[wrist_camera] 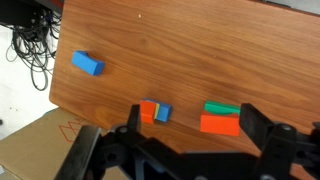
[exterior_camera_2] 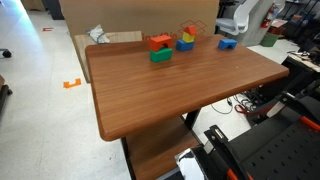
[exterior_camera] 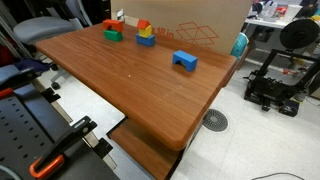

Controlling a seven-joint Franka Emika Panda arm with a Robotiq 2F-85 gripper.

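Observation:
My gripper is open in the wrist view, fingers wide apart with nothing between them, above the wooden table. Below it, a red block [wrist_camera: 220, 125] overlaps a green block [wrist_camera: 222, 108]; exterior view 2 has the red block [exterior_camera_2: 160, 42] on top of the green block [exterior_camera_2: 160, 55]. Beside that pair stands a small stack: a blue block [exterior_camera: 146, 41] at the bottom, a yellow block [exterior_camera: 144, 31] in the middle and a red roof-shaped piece [exterior_camera: 143, 23] on top. A blue arch-shaped block [exterior_camera: 185, 61] lies alone, away from both stacks.
The wooden table [exterior_camera: 150, 95] is bare toward its front and near side. A cardboard sheet [exterior_camera: 190, 20] stands along the back edge, close behind the blocks. Cables [wrist_camera: 35, 45] lie on the floor beyond the table edge.

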